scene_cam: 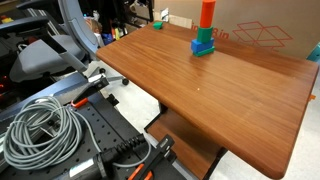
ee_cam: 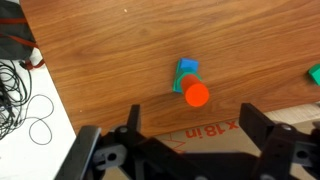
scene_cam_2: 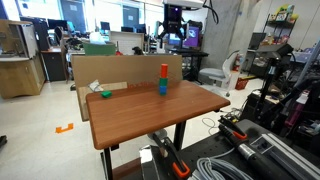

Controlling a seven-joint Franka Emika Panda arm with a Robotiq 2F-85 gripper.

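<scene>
A tall stack stands upright on the brown table [scene_cam: 240, 95] near its back edge. It has a red cylinder [scene_cam: 207, 14] on top, a green piece [scene_cam: 204, 34] under that, and blue blocks [scene_cam: 202, 46] with some green at the bottom. Seen from above in the wrist view, the red top [ee_cam: 196, 95] hides most of the stack; a blue block [ee_cam: 188, 66] sticks out beyond it. My gripper is open high above the table, its fingers wide apart, nothing between them. A separate green piece [scene_cam_2: 106, 93] lies on the table, away from the stack.
A cardboard panel [scene_cam: 275, 30] rises behind the table. Coiled grey cable [scene_cam: 42, 135] and a dark frame are beside the table's front edge. Much of the tabletop is bare.
</scene>
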